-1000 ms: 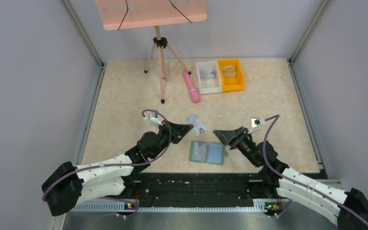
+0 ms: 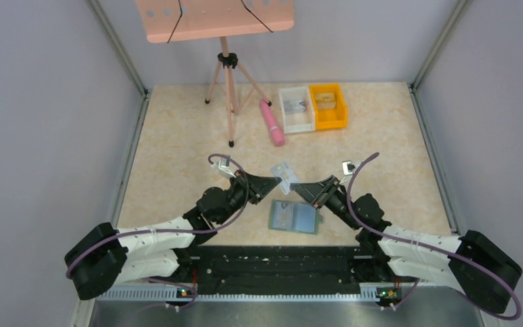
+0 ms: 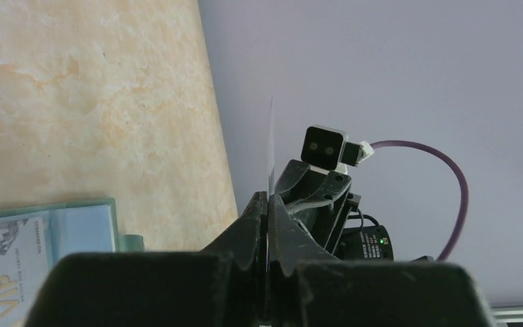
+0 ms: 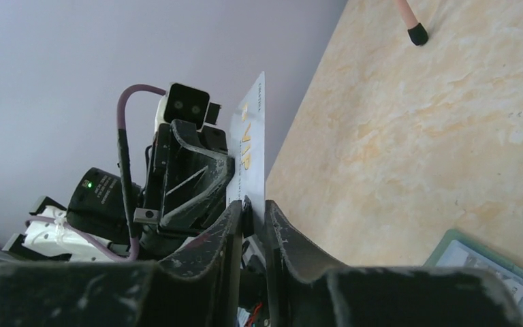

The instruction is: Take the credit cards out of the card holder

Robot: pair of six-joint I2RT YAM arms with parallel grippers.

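Note:
My left gripper (image 2: 280,180) is shut on a white card, which stands out thinly from the fingertips in the left wrist view. The right gripper (image 2: 293,186) has come up to the same card from the other side. In the right wrist view its fingers (image 4: 230,228) stand slightly open, with a narrow gap and the card's near part between them; whether both touch it cannot be told. Below lies the open card holder (image 2: 306,218), greenish-edged with a pale blue inside. Another VIP card (image 3: 13,262) lies in its left half.
Behind, a white bin (image 2: 300,128) with a card in it adjoins a yellow bin (image 2: 331,125). A pink bottle (image 2: 272,122) and the tripod stand (image 2: 229,102) are left of them. Bare table surrounds the holder.
My right gripper has moved left, up to the card, and its fingers have narrowed. The left gripper and its card have shifted slightly right. The holder has stayed put.

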